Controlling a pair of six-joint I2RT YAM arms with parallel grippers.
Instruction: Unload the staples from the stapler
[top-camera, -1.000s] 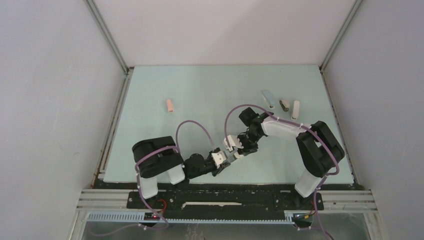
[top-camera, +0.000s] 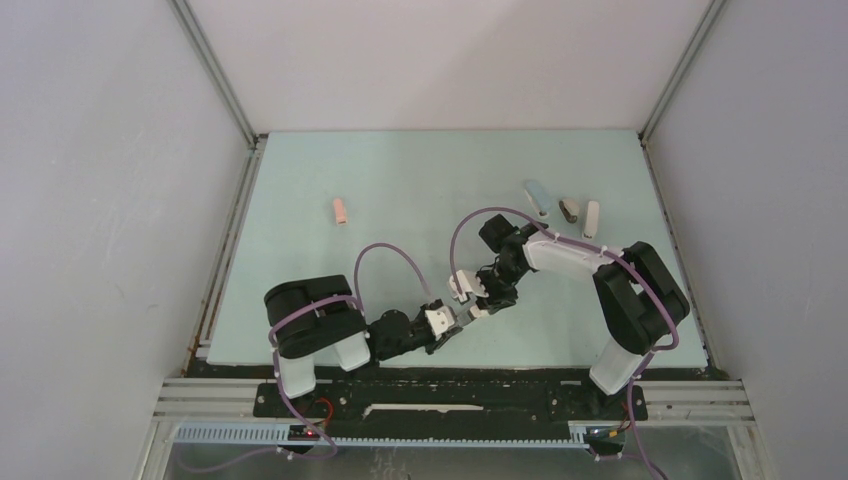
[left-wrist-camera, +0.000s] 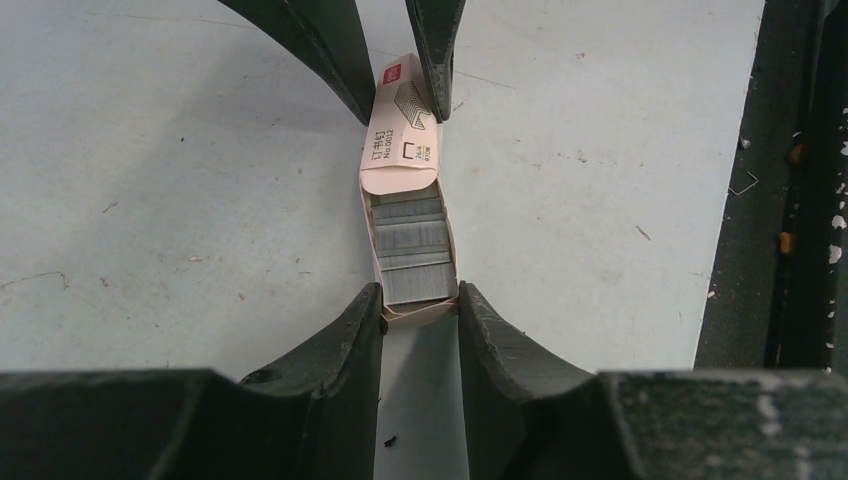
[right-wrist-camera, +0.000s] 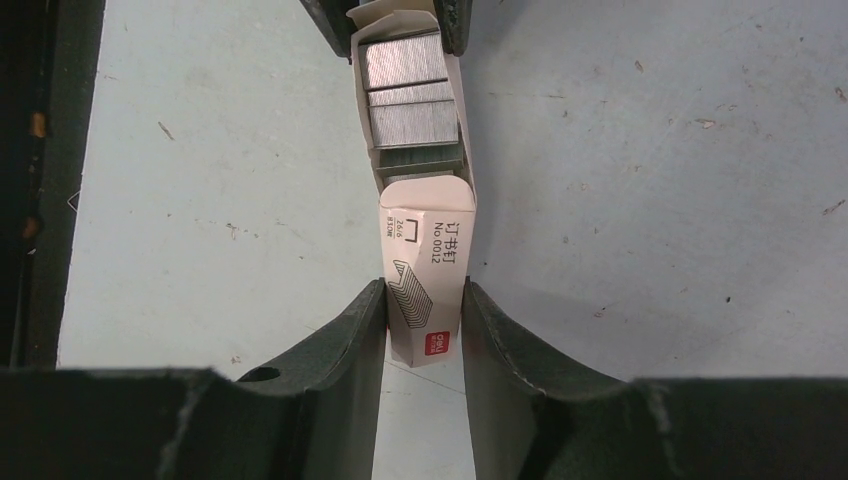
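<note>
Between both arms hangs a pale pink staple box, its printed sleeve (right-wrist-camera: 433, 262) pulled partway off the inner tray (left-wrist-camera: 452, 245). Several silver staple strips (left-wrist-camera: 413, 240) lie exposed in that tray. My left gripper is shut on the tray's end. Its dark fingers (right-wrist-camera: 456, 25) also show at the top of the right wrist view. My right gripper is shut on the sleeve, gripping its two sides. From above, the left gripper (top-camera: 456, 326) and right gripper (top-camera: 474, 307) almost meet, and the box is mostly covered.
Another pink box (top-camera: 339, 210) lies alone at the back left. At the back right stand a blue stapler (top-camera: 537, 197), a small dark-and-beige stapler (top-camera: 569, 209) and a pale one (top-camera: 591, 219). The table's middle back is clear.
Both grippers have shifted very slightly towards the right and front over the last second. The box stays held at both ends; the other objects have not moved.
</note>
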